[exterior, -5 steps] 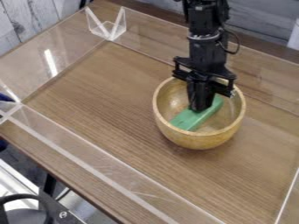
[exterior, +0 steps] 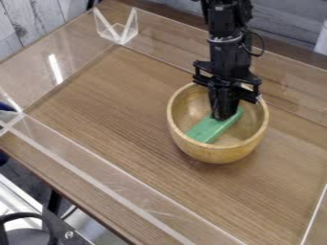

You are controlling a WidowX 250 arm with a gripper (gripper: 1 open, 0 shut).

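Observation:
A wooden bowl (exterior: 194, 144) sits on the table at centre right, with a green oblong object (exterior: 208, 130) lying in it on a slant. My black gripper (exterior: 227, 107) reaches down into the bowl from above, its tips at the upper end of the green object. The gripper looks shut; whether anything is between its tips is too small to tell.
A clear plastic piece (exterior: 117, 27) stands at the back left edge of the wooden table (exterior: 90, 105). Black cabling or hardware lies at the bottom left corner. The left and front of the table are clear.
The gripper has shifted very slightly within the bowl, and the green object has stayed where it was. Otherwise little differs.

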